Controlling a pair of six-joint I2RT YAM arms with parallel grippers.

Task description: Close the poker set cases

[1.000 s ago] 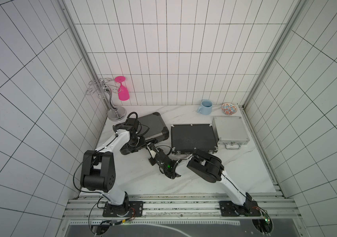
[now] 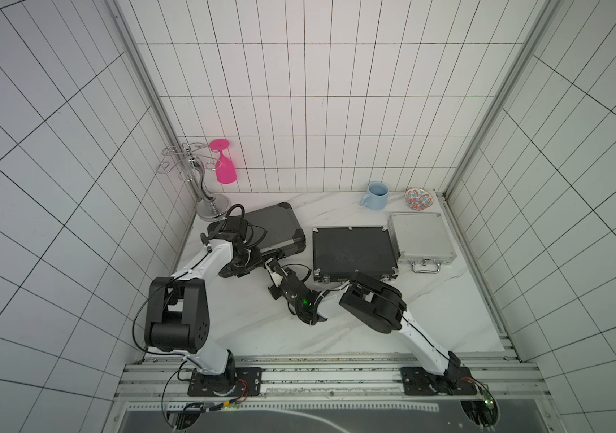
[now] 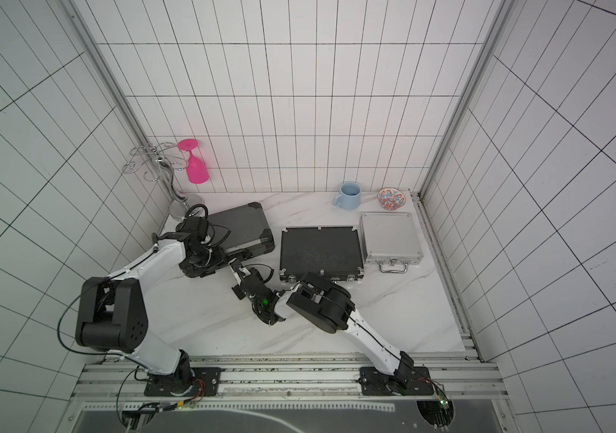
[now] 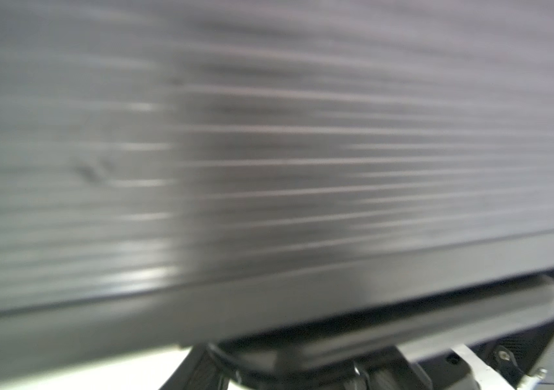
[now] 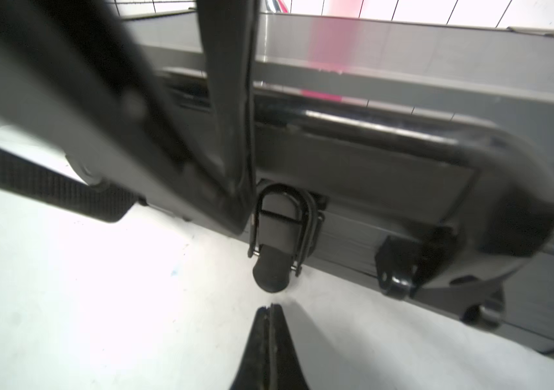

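Observation:
The large grey-black case (image 2: 275, 225) lies at the left with its lid down. On its front, in the right wrist view, a latch (image 5: 275, 250) hangs beside the handle (image 5: 381, 126); I cannot tell whether it is fastened. My right gripper is shut, its tips just below that latch, nothing showing between them. My left gripper (image 2: 270, 257) is at the case's front, its fingers spread apart; its tips are mostly hidden in the left wrist view. A black case (image 2: 355, 252) in the middle and a silver case (image 2: 423, 236) at the right look flat and closed.
A metal stand (image 2: 212, 207) with a pink glass (image 2: 225, 170) is behind the left case. A blue mug (image 2: 375, 195) and a patterned bowl (image 2: 418, 198) stand at the back right. The front-right table (image 2: 459, 310) is clear.
The left case has shifted slightly left and back. Both grippers have moved a little to the left along with it. The other cases stay where they were.

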